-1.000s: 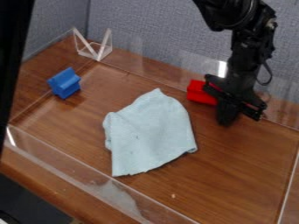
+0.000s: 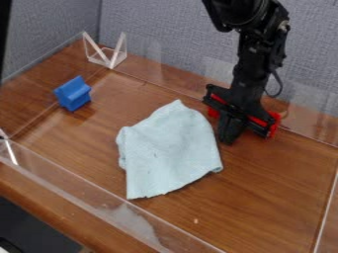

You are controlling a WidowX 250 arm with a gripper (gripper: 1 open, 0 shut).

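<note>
My black gripper [image 2: 227,128] reaches down from the top onto the wooden table at the back right, over a red object [image 2: 272,125] that is largely hidden behind it. Whether its fingers are open or shut is hard to see. A pale cloth [image 2: 169,152] lies in front of it, to the left.
A blue block [image 2: 73,92] sits at the left. A clear plastic piece [image 2: 103,51] stands in the back left corner, and a grey wall runs along the back. The table's front right is clear.
My gripper has moved left across the red object, closer to the cloth. More red now shows at its right side.
</note>
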